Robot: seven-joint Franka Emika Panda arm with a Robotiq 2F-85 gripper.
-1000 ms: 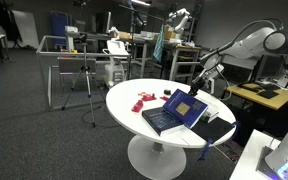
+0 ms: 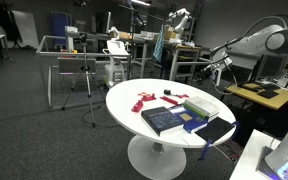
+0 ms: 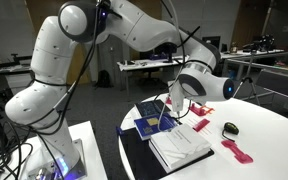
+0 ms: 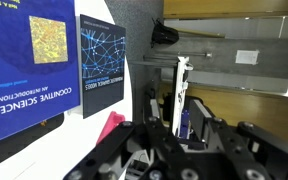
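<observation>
A blue book (image 4: 32, 60), its cover reading "Cognitive Science", fills the left of the wrist view. Beside it lies the dark "Probabilistic Graphical Models" book (image 4: 101, 62). In exterior view 1 the dark book (image 2: 163, 122) is at the table's front and the blue book (image 2: 193, 122) to its right, partly covered by a pale thick book (image 2: 202, 104). Above the table hangs my gripper (image 3: 174, 106), clear of the books' faces in the wrist view. Its dark fingers (image 4: 154, 112) show near the lower middle there; I cannot tell whether anything is between them.
Red pieces (image 2: 139, 104) and a small black object (image 3: 230, 130) lie on the round white table (image 2: 124, 97). A black flat sheet (image 2: 215, 131) sits near its right edge. The table's left side has some of the red pieces on it.
A second ago the blue book stood tilted up under the gripper; now it lies flat. The arm has risen away to the right in exterior view 1.
</observation>
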